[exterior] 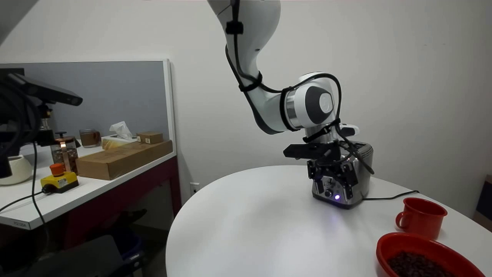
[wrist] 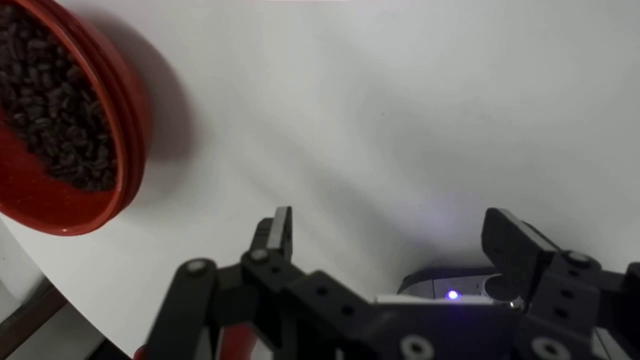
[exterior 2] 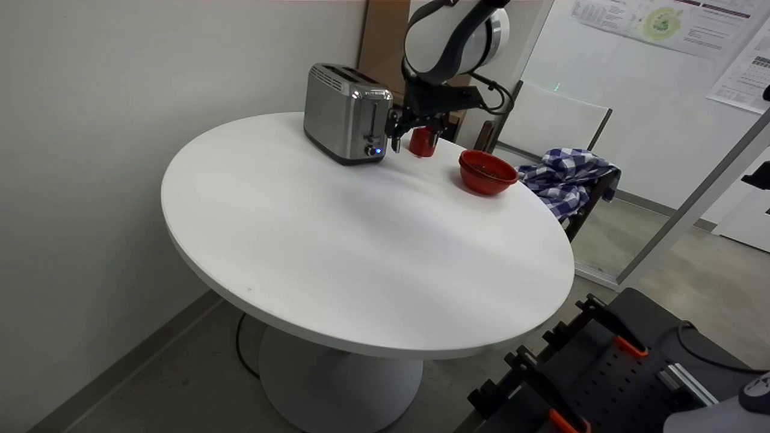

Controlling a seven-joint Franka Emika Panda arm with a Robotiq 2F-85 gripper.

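Note:
My gripper is open, its two fingers wide apart and only white tabletop showing between the tips in the wrist view. In exterior view 1 the gripper (exterior: pixel 333 185) hangs in front of the silver toaster (exterior: pixel 364 184), above the table. The toaster (exterior 2: pixel 339 119) stands upright with its knob and a lit button on the front end. A red mug (exterior: pixel 422 217) stands to the right, partly hidden behind the gripper in exterior view 2. Dark beans fill part of a red bowl (exterior 2: pixel 488 173), which looks stacked in another.
The round white table (exterior 2: pixel 346 252) is clear across its middle and near side. A black cord (exterior: pixel 392 197) runs from the toaster. A wall stands behind the table. On a separate desk lies a cardboard box (exterior: pixel 124 159).

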